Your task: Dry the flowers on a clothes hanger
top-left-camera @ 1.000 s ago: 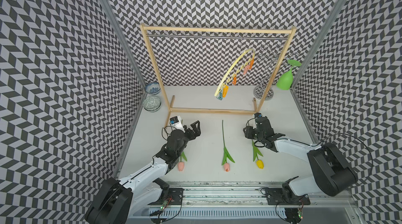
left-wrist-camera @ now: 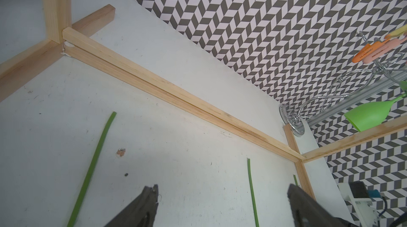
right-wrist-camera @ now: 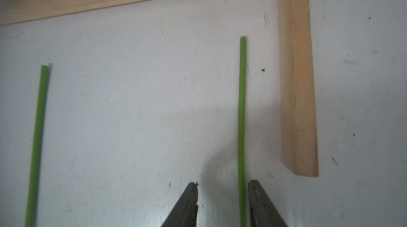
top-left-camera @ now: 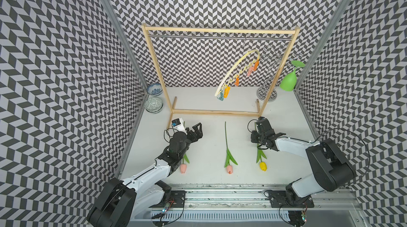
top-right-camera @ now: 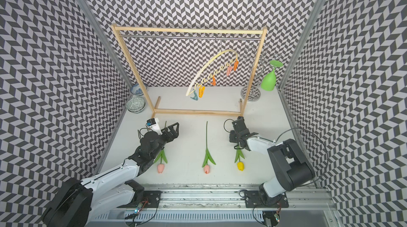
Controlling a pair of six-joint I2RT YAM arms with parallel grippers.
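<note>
A yellow tulip [top-left-camera: 263,166] lies on the table at right, its blossom toward the front. In the right wrist view its green stem [right-wrist-camera: 241,112] runs between the parted fingers of my right gripper, closer to the right finger [right-wrist-camera: 259,205] and not clamped. A pink tulip [top-left-camera: 229,169] lies mid-table, and another pink tulip [top-left-camera: 183,168] lies at left, partly hidden under my left arm. My left gripper is open and empty, above the table between those two. The hanger [top-left-camera: 231,69] hangs angled from the rack's rod, bearing several coloured clips, including a blue clip [top-left-camera: 220,96].
The wooden rack [top-left-camera: 216,112] spans the table behind the tulips; its right foot [right-wrist-camera: 299,99] lies close beside the yellow tulip's stem. Two bowls [top-left-camera: 153,105] stand back left. A wire stand [top-left-camera: 266,94] with a green goblet [top-left-camera: 288,81] is at back right.
My right gripper has shifted slightly right over the yellow tulip's stem. My left gripper dipped slightly. The hanger sways a little.
</note>
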